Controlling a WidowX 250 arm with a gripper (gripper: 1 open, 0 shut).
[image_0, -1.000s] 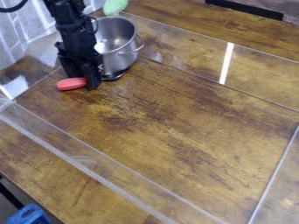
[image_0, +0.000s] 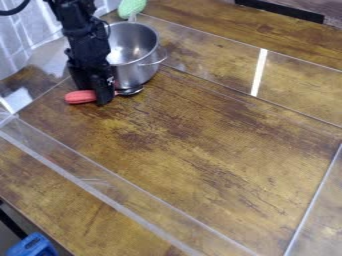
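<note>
My black gripper (image_0: 96, 84) reaches down at the upper left, against the side of a steel pot (image_0: 135, 55) and right over a small red object (image_0: 79, 96) lying on the wooden table. A dark and silver piece shows under the pot's front. I cannot tell whether the fingers are open or shut, or whether they hold the red object.
A pale green object (image_0: 131, 7) is behind the pot. A blue object (image_0: 32, 246) is at the bottom left corner. Clear strips cross the wooden table (image_0: 201, 150), whose middle and right are bare.
</note>
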